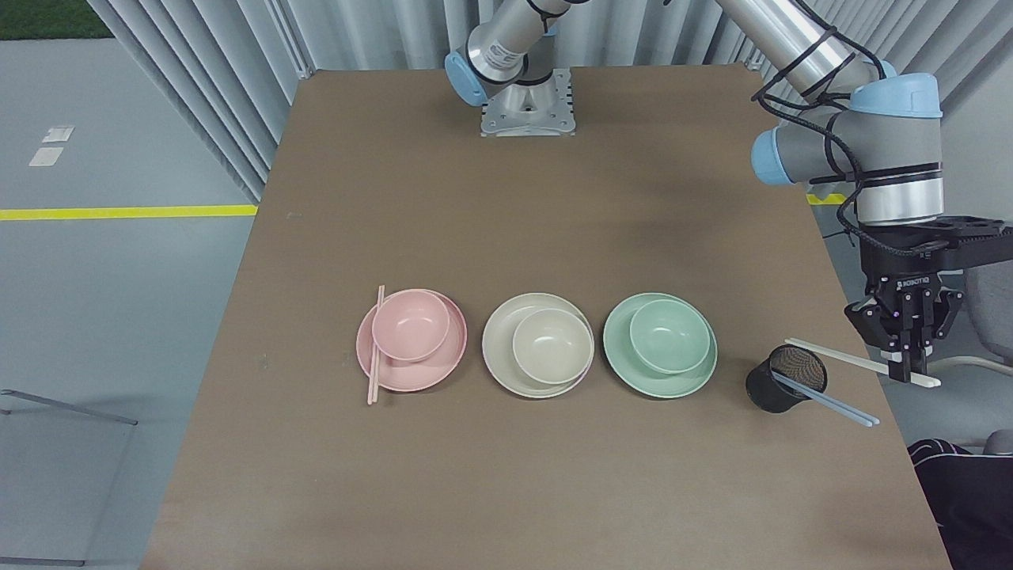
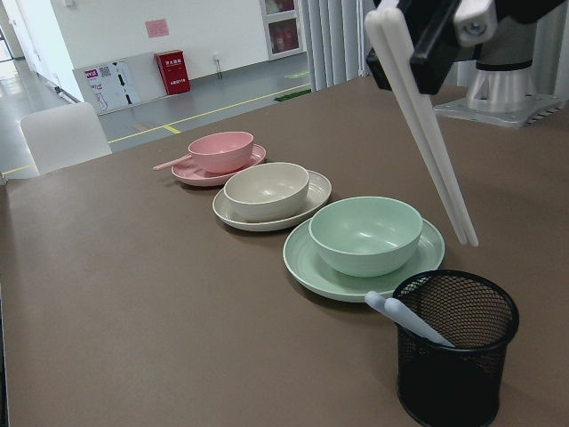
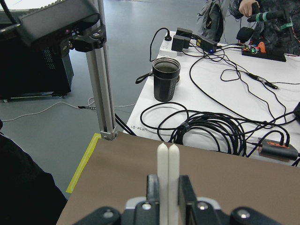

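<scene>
My gripper point(image 1: 904, 369) is shut on a pair of white chopsticks point(image 2: 425, 124), held at the table's right edge in the front view, above the mesh holder. The chopsticks lie side by side, upright in the wrist view point(image 3: 173, 183). The black mesh holder point(image 1: 769, 389) holds light blue chopsticks point(image 1: 845, 409). Left of it stand a green bowl point(image 1: 669, 336) on a green plate point(image 1: 622, 361), a cream bowl point(image 1: 552, 347) on a cream plate point(image 1: 503, 361), and a pink bowl point(image 1: 411, 326) on a pink plate point(image 1: 437, 370) with pink chopsticks point(image 1: 373, 380) along its left side.
The brown table point(image 1: 494, 475) is clear in front of and behind the tableware. My arm point(image 1: 498, 52) is mounted at the back. The wrist view shows a white table point(image 3: 211, 93) with coiled cables, a black cup point(image 3: 165, 82) and a metal post point(image 3: 101, 93).
</scene>
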